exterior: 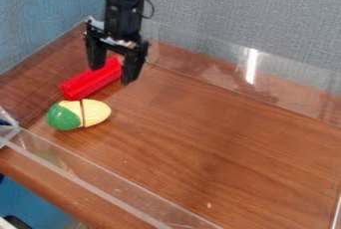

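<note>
My black gripper (112, 62) hangs open at the upper left, its fingers over a red elongated block (83, 85) that lies slanted on the wooden floor of the tray. Whether the fingertips touch the block cannot be told. Just in front of the block lies a rounded object (78, 114), green at its left end and pale yellow at the right.
The wooden tray floor (226, 153) is clear across the middle and right. Clear low walls (134, 198) edge it, with a grey textured backdrop behind and a blue panel at the left.
</note>
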